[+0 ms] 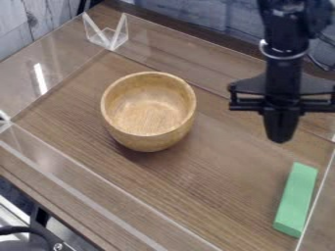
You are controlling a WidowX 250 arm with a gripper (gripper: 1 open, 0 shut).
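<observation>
My gripper (280, 129) hangs over the right side of the wooden table, pointing down, its black body entering from the top right. It looks shut, with nothing visible between its fingertips. To its left sits a wooden bowl (148, 128), apparently empty. Below the gripper, near the right edge, a green rectangular block (297, 199) lies flat on the table.
A clear plastic stand sits at the back left. The table (157, 196) is clear in the front middle and along the left. Grey material lies beyond its back edge, and a dark gap shows at the bottom left corner.
</observation>
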